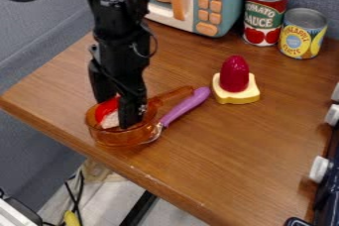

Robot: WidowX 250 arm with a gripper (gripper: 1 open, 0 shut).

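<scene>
My black gripper [117, 91] is down in the orange translucent pot [122, 135] on the wooden table [212, 180], at a red and white round item [109, 120] inside it; whether its fingers are open or shut is hidden. A purple-handled utensil [188, 105] lies against the pot's right side.
A red toy [235, 71] on a yellow slice [237, 96] sits right of the pot. Two cans [263, 17] and a toy microwave [199, 0] stand at the back. A dark appliance edge lines the right side; the front middle is clear.
</scene>
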